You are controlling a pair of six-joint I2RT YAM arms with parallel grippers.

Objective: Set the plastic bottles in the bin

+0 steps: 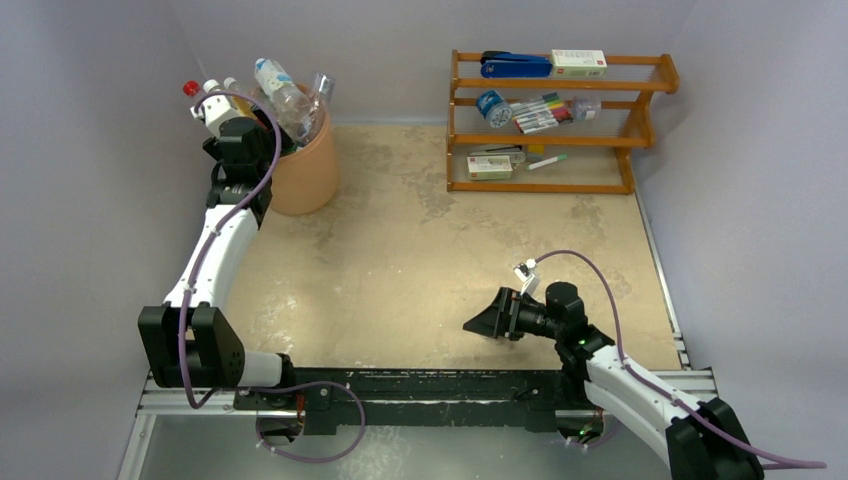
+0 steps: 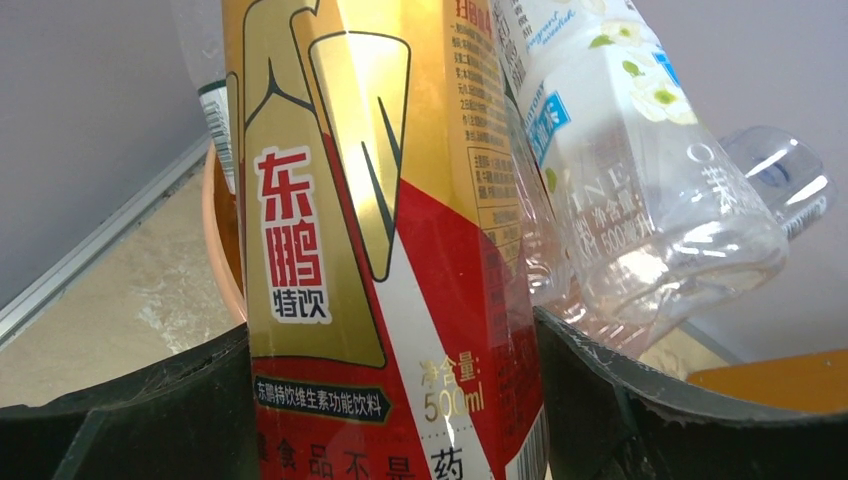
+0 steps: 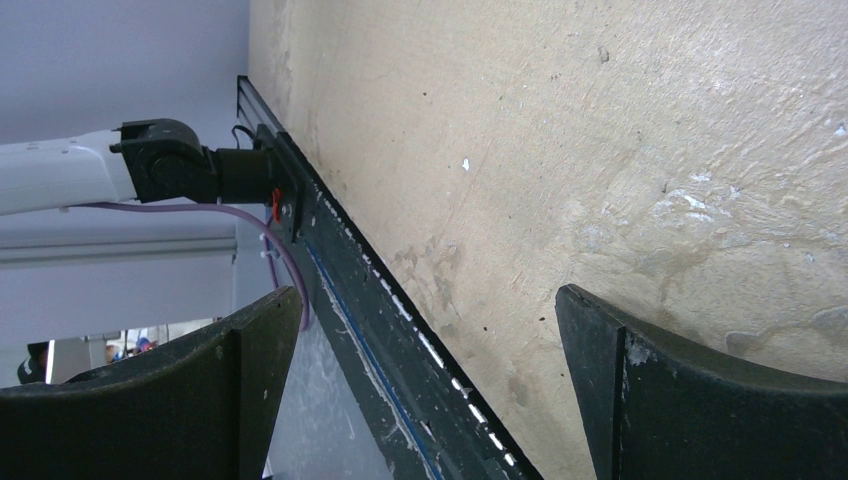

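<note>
At the upper left, a peach bin (image 1: 305,181) is heaped with plastic bottles. My left gripper is at its top, fingers on either side of a gold-and-red 500ml bottle (image 2: 380,200); whether they grip it firmly is unclear. A clear bottle with a flowered label (image 2: 650,180) lies beside it. My right gripper is open low over the bare table, nothing between its fingers; in the top view it sits at the lower right.
A wooden rack (image 1: 628,140) at the back right holds boxes, markers, a stapler and small containers. The middle of the table (image 1: 390,270) is clear.
</note>
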